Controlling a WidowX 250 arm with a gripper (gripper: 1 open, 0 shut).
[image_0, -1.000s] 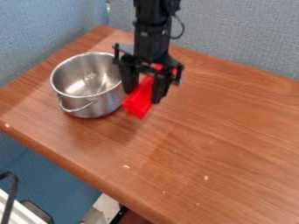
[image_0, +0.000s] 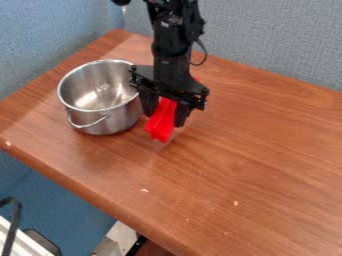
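Note:
The black robot gripper (image_0: 167, 100) reaches down from the top centre, shut on a red object (image_0: 162, 121) that hangs below its fingers, low over the wooden table or touching it; which of the two I cannot tell. A steel pot (image_0: 98, 96) with a wire handle stands just left of the gripper. The red object is outside the pot, to its right.
The wooden table (image_0: 254, 170) is clear to the right and front. Grey-blue walls (image_0: 274, 35) bound it at the back and left. At the lower left, beyond the table's edge, are cables and other items.
Since about a second ago, my gripper and the red object have moved slightly down in the view. The pot looks unmoved.

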